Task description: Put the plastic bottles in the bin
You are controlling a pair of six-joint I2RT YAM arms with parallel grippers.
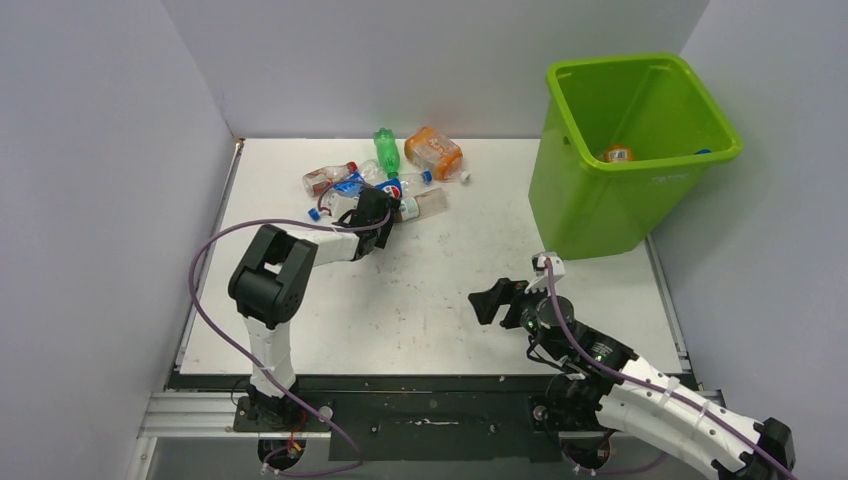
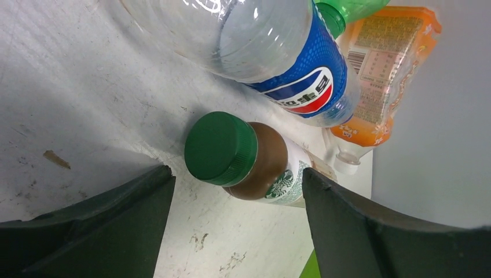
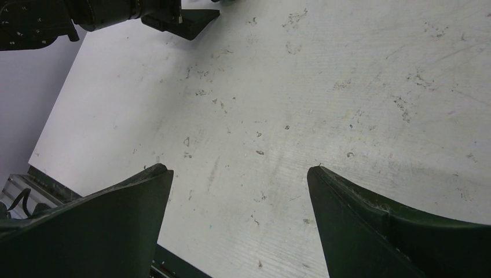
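In the left wrist view a green-capped bottle with a Starbucks label [image 2: 282, 180] lies on the table, its cap between and just beyond the fingertips of my open left gripper; I see no contact. Beside it lies a clear Pepsi bottle [image 2: 310, 81]. An orange-labelled bottle [image 1: 432, 152], a green bottle [image 1: 386, 150] and a red-capped bottle [image 1: 325, 178] are in the same cluster at the back left. The green bin [image 1: 600, 205] stands at the back right, with an orange-labelled item [image 1: 617, 153] inside. My right gripper is open and empty over bare table.
The white table [image 1: 440, 290] is clear in the middle and front. Grey walls [image 1: 420, 70] close off the back and sides. Purple cables [image 1: 222, 320] run loosely along both arms.
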